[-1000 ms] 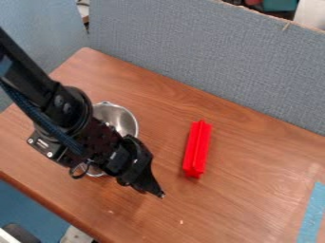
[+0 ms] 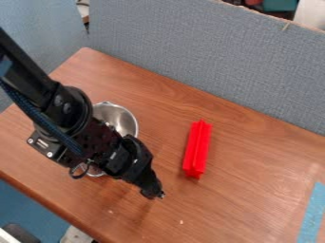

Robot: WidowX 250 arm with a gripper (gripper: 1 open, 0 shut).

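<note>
My black gripper (image 2: pixel 152 190) hangs low over the wooden table (image 2: pixel 254 190), its tip pointing down to the right. The arm covers much of a silver metal pot (image 2: pixel 121 116) at the left. A red bar-shaped object (image 2: pixel 197 149) lies to the upper right of the gripper, apart from it. The fingertips are small and dark, and their state is hard to make out.
A grey padded wall (image 2: pixel 203 57) borders the back of the table. A light blue strip (image 2: pixel 311 214) lies at the right edge. The middle and right of the table are mostly clear.
</note>
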